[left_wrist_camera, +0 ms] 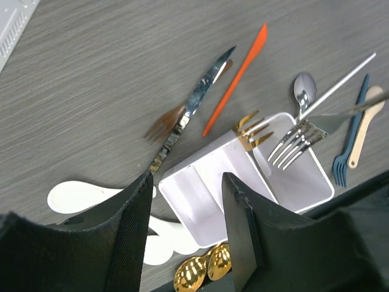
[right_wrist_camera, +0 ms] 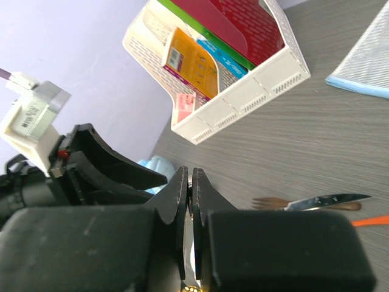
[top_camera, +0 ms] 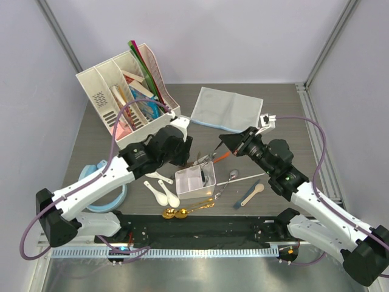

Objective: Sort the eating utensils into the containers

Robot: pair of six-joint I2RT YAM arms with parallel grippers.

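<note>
My right gripper (top_camera: pixel 226 141) is shut on a metal fork (left_wrist_camera: pixel 304 137), whose tines hang over the small white divided container (left_wrist_camera: pixel 249 176); this holds some cutlery. My left gripper is part open and empty, left of the fork. Around the container lie a steel knife (left_wrist_camera: pixel 193 103), brown fork (left_wrist_camera: pixel 165 123), orange knife (left_wrist_camera: pixel 243 67), metal spoon (left_wrist_camera: pixel 304 91), blue fork (left_wrist_camera: pixel 348 146), wooden spoon (left_wrist_camera: pixel 366 115), several white spoons (left_wrist_camera: pixel 79 196) and gold spoons (top_camera: pixel 182 212).
A white organizer (top_camera: pixel 91 85) with books stands at the back left. A pale mat (top_camera: pixel 228 106) lies at the back, and a blue looped object (top_camera: pixel 109 201) at the left. The table between organizer and container is mostly clear.
</note>
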